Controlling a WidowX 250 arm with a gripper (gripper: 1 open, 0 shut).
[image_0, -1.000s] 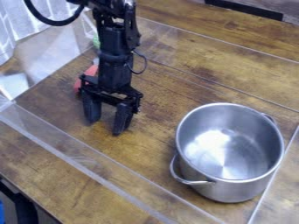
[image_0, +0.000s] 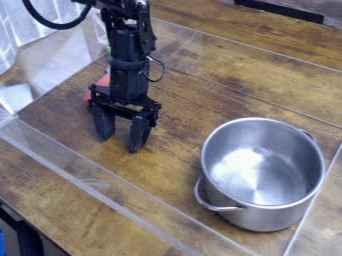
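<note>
The black robot arm reaches down from the top left, its gripper (image_0: 123, 128) low over the wooden table (image_0: 134, 200) at the left middle. Its fingers are dark against the wood, open, and hold nothing. A red object (image_0: 96, 87) is partly hidden behind the arm. A large steel pot (image_0: 262, 160) with side handles stands on the table at the right.
A crumpled clear or white sheet (image_0: 27, 50) lies along the back left edge. The middle and back right of the table are clear, as is the front left.
The arm's upper part looks very slightly shifted, covering more of a green item behind it; otherwise the scene is the same.
</note>
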